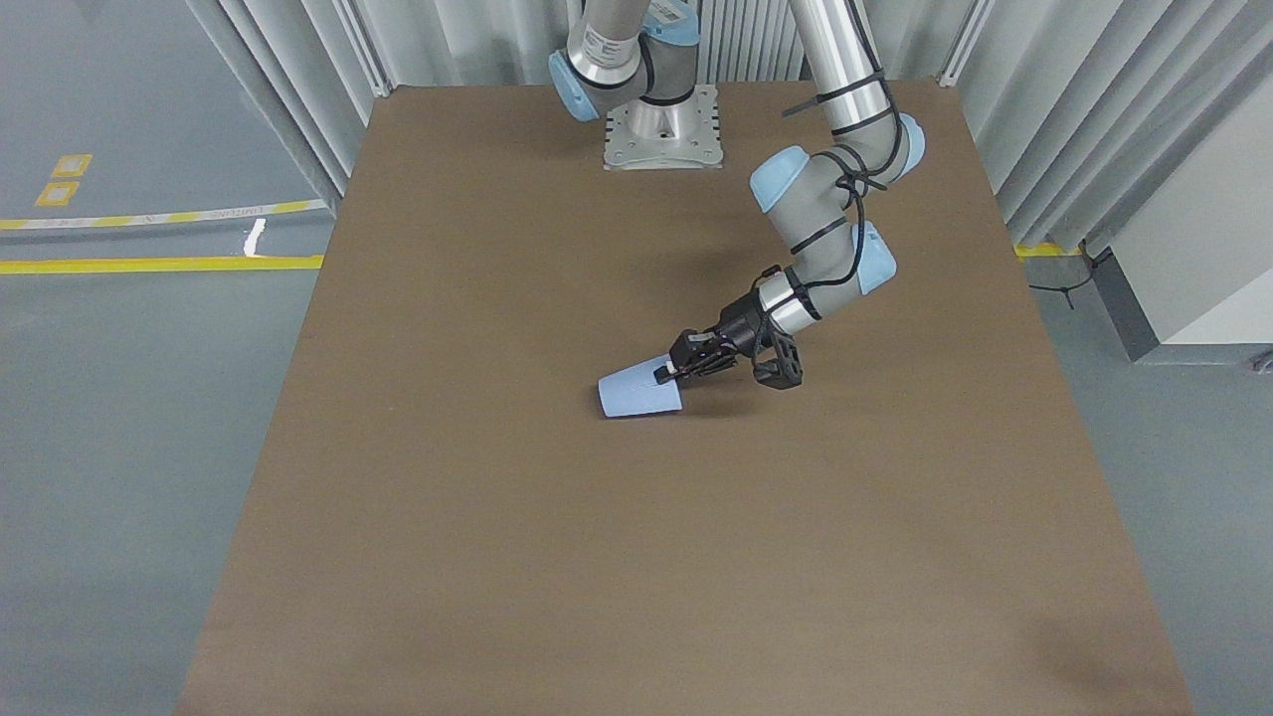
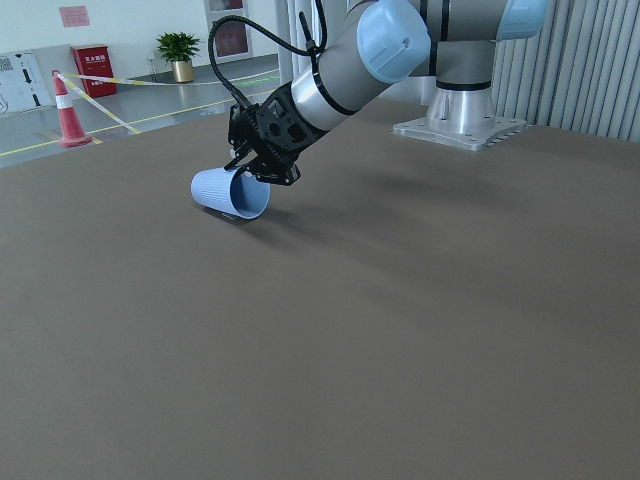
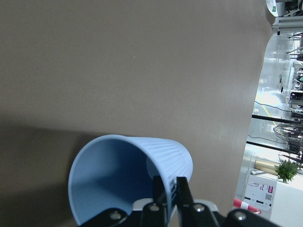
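Observation:
A light blue ribbed cup (image 1: pixel 636 393) lies on its side on the brown table, its open mouth toward the arm, as the left view also shows (image 2: pixel 215 190). My gripper (image 1: pixel 668 372) is low at the cup's mouth. In the wrist view its black fingers straddle the near rim of the cup (image 3: pixel 104 179), one inside and one outside; whether they are closed tight on the wall is hard to tell.
The table (image 1: pixel 477 501) is otherwise bare and clear around the cup. The arm's base plate (image 1: pixel 624 153) stands at the back edge. Beyond the edges are floor, curtains and a white block at the right.

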